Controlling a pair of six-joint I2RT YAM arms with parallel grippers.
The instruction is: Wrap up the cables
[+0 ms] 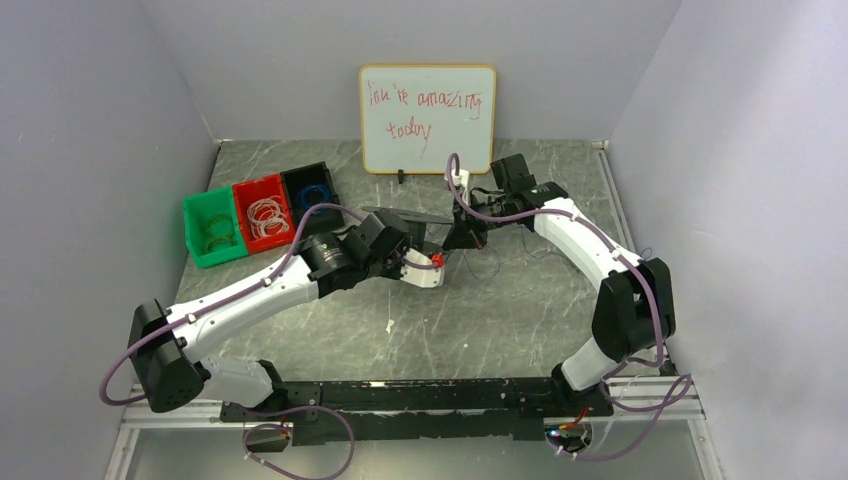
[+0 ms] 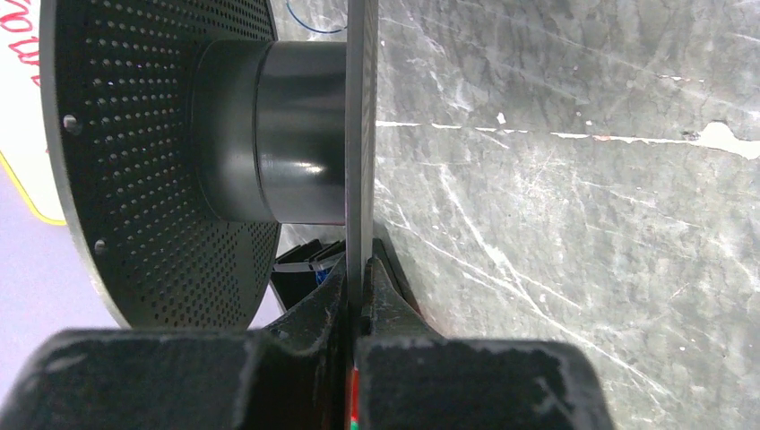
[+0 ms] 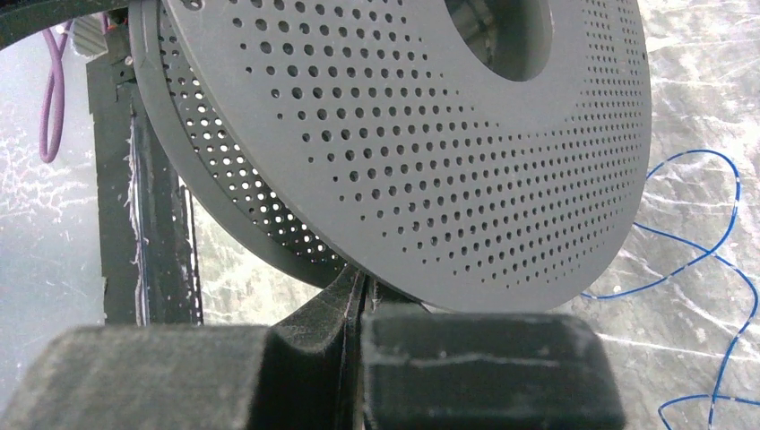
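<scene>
A dark grey spool (image 1: 420, 216) with perforated flanges is held off the table near its middle. My left gripper is shut on the edge of one flange (image 2: 361, 116); the spool's smooth core (image 2: 282, 134) shows beside it, no cable visible on that stretch. In the right wrist view my right gripper is shut with its tips at the lower rim of the spool (image 3: 430, 197); nothing shows between its fingers. Thin blue cable (image 3: 737, 202) comes from behind the spool and lies in loose loops on the table.
At the left, a green bin (image 1: 197, 235), a red bin (image 1: 245, 203) and a black bin (image 1: 296, 184) hold coiled cables. A whiteboard (image 1: 430, 85) leans at the back. The table's front middle is largely clear, with a few pale scraps or marks.
</scene>
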